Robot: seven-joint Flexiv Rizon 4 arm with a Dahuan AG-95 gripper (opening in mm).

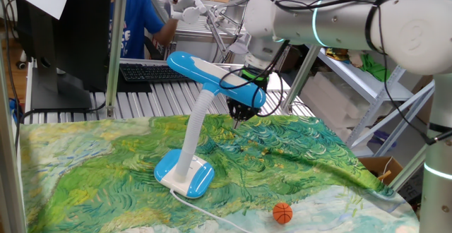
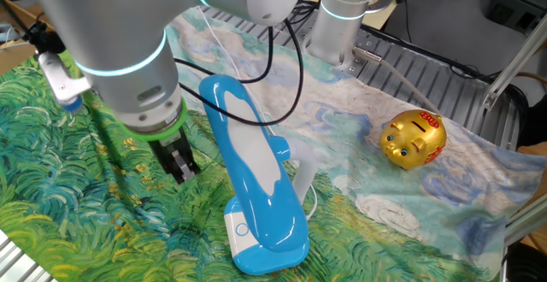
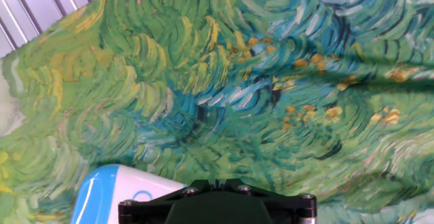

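Observation:
My gripper (image 2: 185, 178) hangs above the patterned cloth beside the blue and white desk lamp (image 2: 248, 158), on the far side of it from the gold piggy bank (image 2: 413, 138). Its fingers look shut in the wrist view, and nothing shows between them. In exterior view 1 the lamp head (image 1: 215, 78) partly covers the wrist, and the thin fingertips (image 1: 235, 124) point down behind it. The lamp stands upright on its base (image 1: 185, 174). An orange toy basketball (image 1: 282, 212) lies near the front edge of that view.
Green and blue cloth (image 3: 224, 102) under the gripper is bare apart from folds. The lamp base (image 3: 129, 193) shows at the lower left of the wrist view. A white cord (image 1: 205, 214) trails from the lamp. A keyboard (image 1: 159, 73) and monitor (image 1: 53, 42) stand behind.

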